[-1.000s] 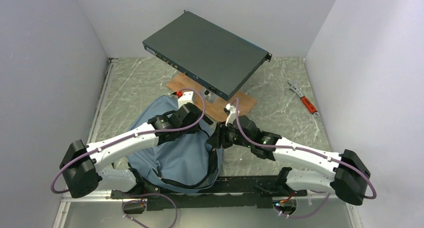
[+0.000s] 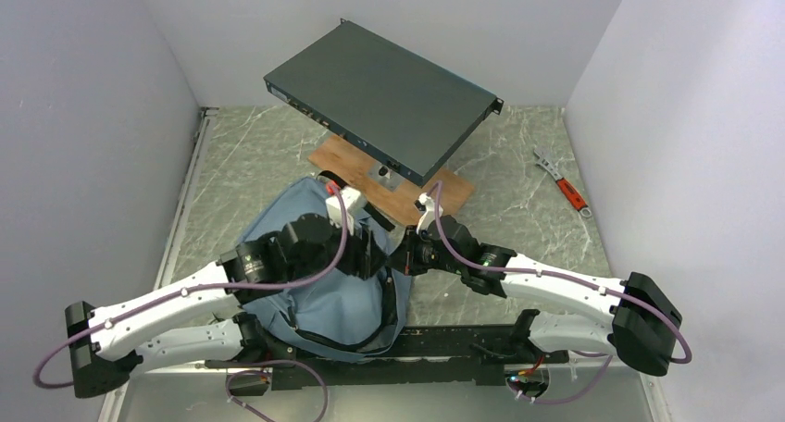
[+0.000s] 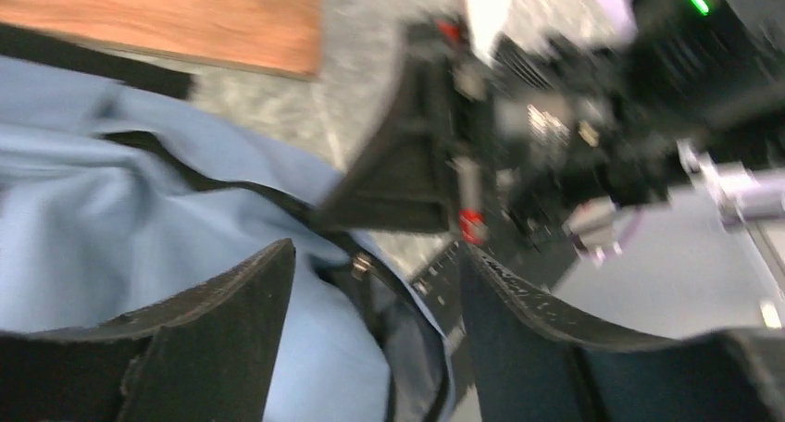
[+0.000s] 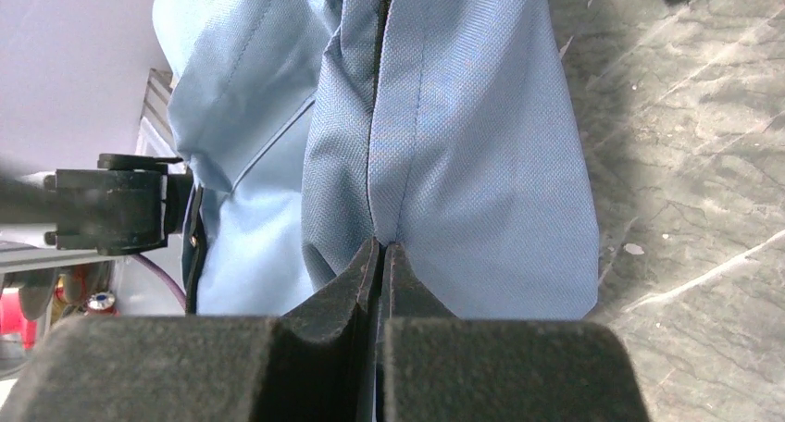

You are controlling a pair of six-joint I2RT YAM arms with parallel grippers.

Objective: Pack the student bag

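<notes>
The blue fabric bag [image 2: 324,304] lies on the marbled table, its black-zippered opening facing the front right. Over its right part hangs my left gripper, fingers apart and nothing between them; the bag's cloth [image 3: 213,232] and the right gripper show beyond, blurred. At the bag's right edge my right gripper is shut, its tips meeting a fold of the blue cloth [image 4: 481,154] that runs down to them and appears pinched. In the top view the right gripper [image 2: 392,260] nearly meets the left one, so the contact is partly hidden.
A dark metal box [image 2: 389,93] overhangs the back of the table above a wooden board [image 2: 454,193]. An orange-handled wrench [image 2: 566,189] lies far right. Bare table [image 2: 518,209] stretches between the right arm and the wrench.
My left arm has swung down and right from the bag's upper middle toward the right gripper. The right gripper has gone from open to shut at the bag's edge, staying nearly in place.
</notes>
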